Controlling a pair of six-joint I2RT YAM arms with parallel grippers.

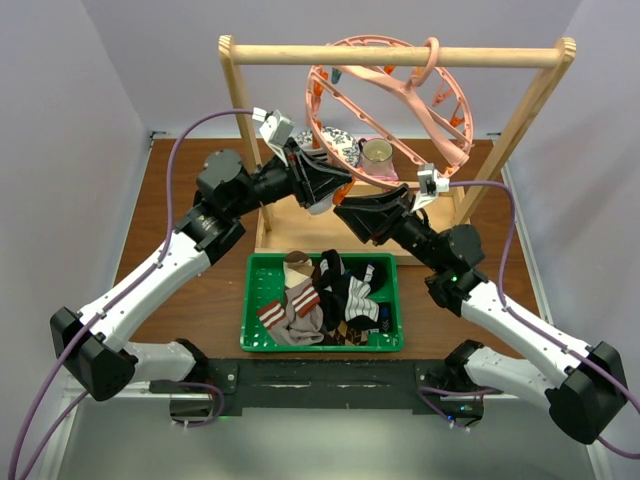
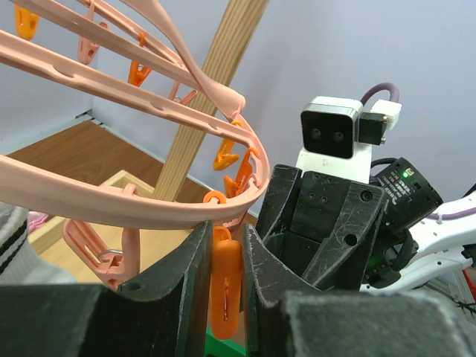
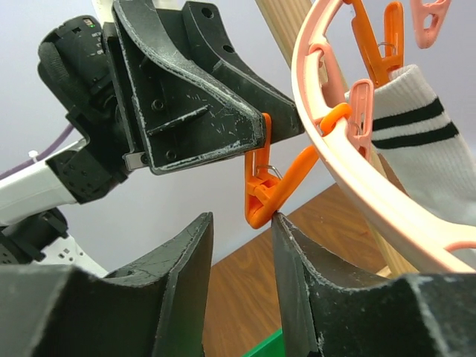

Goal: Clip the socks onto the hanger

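Note:
The pink clip hanger (image 1: 410, 95) hangs from the wooden bar. My left gripper is shut on an orange clip at the hanger's lower rim; the same orange clip (image 3: 260, 193) shows in the right wrist view. My right gripper is part open just below that clip, its fingertips either side of its lower end. A white sock with black stripes hangs at the hanger behind the rim, also seen at the left wrist view's edge.
A green tray (image 1: 250, 300) of mixed socks stands below. The wooden stand's posts (image 1: 510, 140) flank the hanger, with a cup (image 1: 377, 152) and other items behind it.

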